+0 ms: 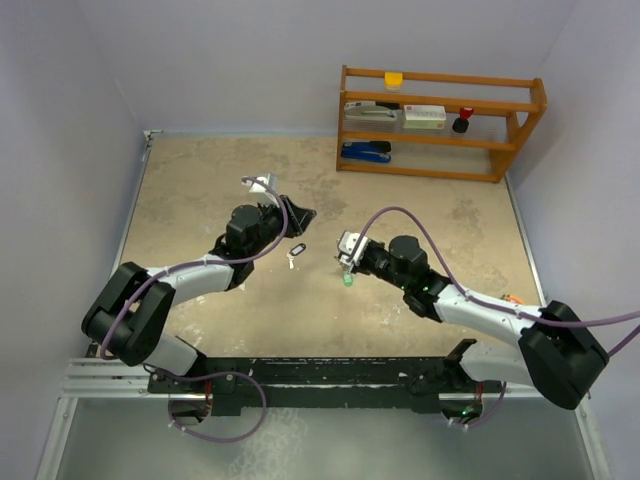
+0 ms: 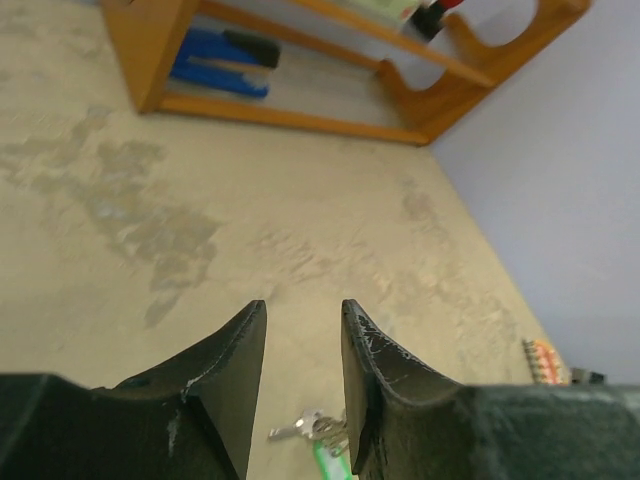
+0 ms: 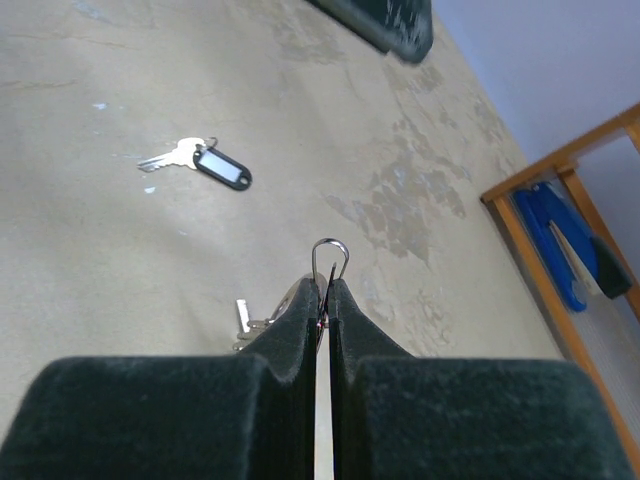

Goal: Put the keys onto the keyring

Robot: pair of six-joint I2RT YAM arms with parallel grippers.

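Note:
My right gripper is shut on a thin metal keyring (image 3: 329,243), whose bent wire loop sticks up past the fingertips. Below those fingertips in the right wrist view, a key (image 3: 243,315) shows partly, and the fingers hide what is behind them. In the left wrist view, silvery keys (image 2: 310,424) and a green tag (image 2: 332,463) appear beyond the left fingers. My left gripper is open and empty, up and left of the right one in the top view. Apart on the table lie keys (image 3: 185,153) with a black-rimmed tag (image 3: 224,168).
At the back right stands a wooden shelf (image 1: 440,175) with a blue stapler (image 1: 367,151), a white box (image 1: 424,117) and other items. An orange object (image 1: 512,299) lies by the right edge. Table surface around both grippers is mostly bare.

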